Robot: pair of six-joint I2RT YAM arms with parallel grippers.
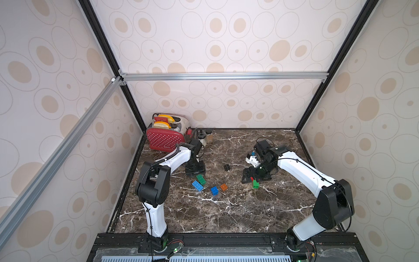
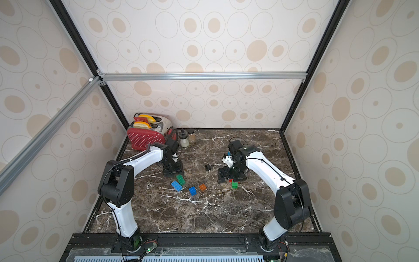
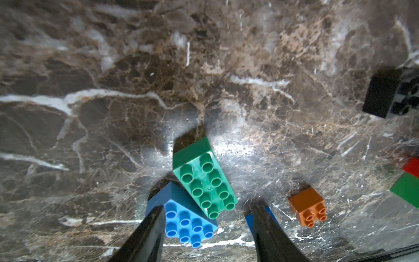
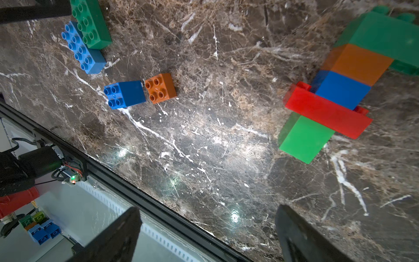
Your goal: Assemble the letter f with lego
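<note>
An assembled column of bricks lies under my open right gripper: green [image 4: 305, 137], red crosswise [image 4: 327, 109], blue [image 4: 340, 89], orange [image 4: 355, 63] and dark green [image 4: 379, 37]. My left gripper stands open above a loose green brick [image 3: 205, 183] and a light-blue brick [image 3: 174, 209]. An orange brick [image 3: 307, 205] and a dark blue brick [image 4: 126, 93] lie to their right, a black brick [image 3: 388, 96] farther back.
A red toaster [image 1: 163, 138] with yellow items in its slots and some jars [image 2: 184, 140] stand at the back left. The front middle of the marble table [image 1: 227, 209] is mostly clear.
</note>
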